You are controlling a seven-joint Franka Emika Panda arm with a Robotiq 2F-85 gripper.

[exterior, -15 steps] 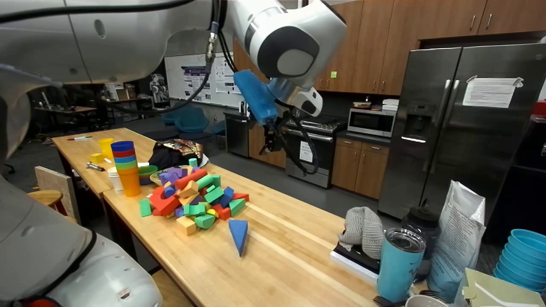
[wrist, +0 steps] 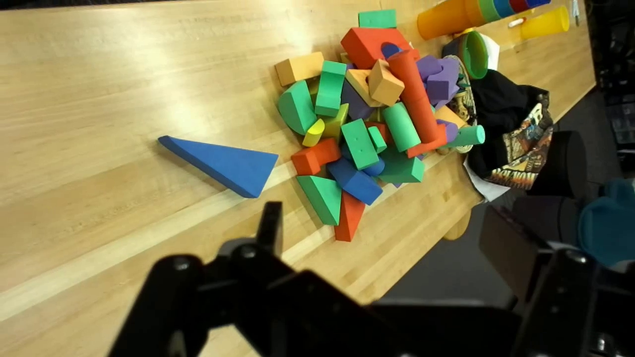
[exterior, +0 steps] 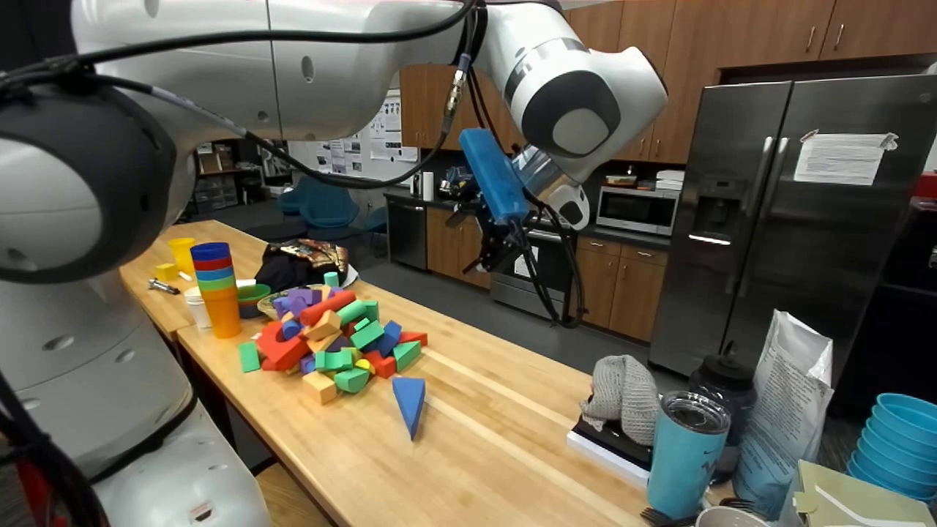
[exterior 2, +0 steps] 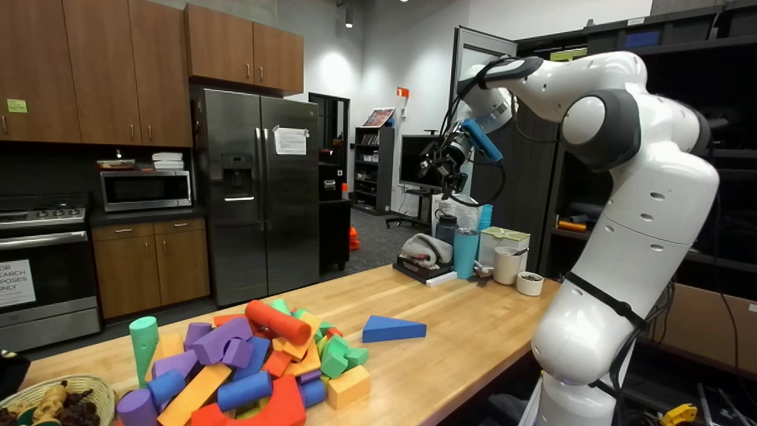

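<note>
My gripper is open in the wrist view, its two dark fingers [wrist: 271, 229] wide apart with nothing seen between them. In exterior view 1 the gripper [exterior: 488, 255] hangs high above the far side of the table, clear of everything on it. A blue triangular wedge [wrist: 229, 164] lies alone on the wood, a little apart from a heap of coloured blocks [wrist: 360, 140]. The heap mixes red, green, orange, purple, yellow and blue pieces. Exterior view 2 shows the wedge [exterior 2: 394, 329] on bare table to the right of the heap.
Stacked coloured cups [exterior: 217, 290], a dark cloth bag [exterior: 303, 263] and a wicker basket [exterior 2: 96, 387] stand by the heap. A blue tumbler [exterior: 687, 452], grey cloth [exterior: 621, 395] and white bag [exterior: 784, 413] occupy the other end. Between lies free tabletop [exterior: 501, 413].
In exterior view 1 the arm and gripper have shifted right, and the gripper sits at about the same height in the picture. The wedge and the heap have stayed where they were.
</note>
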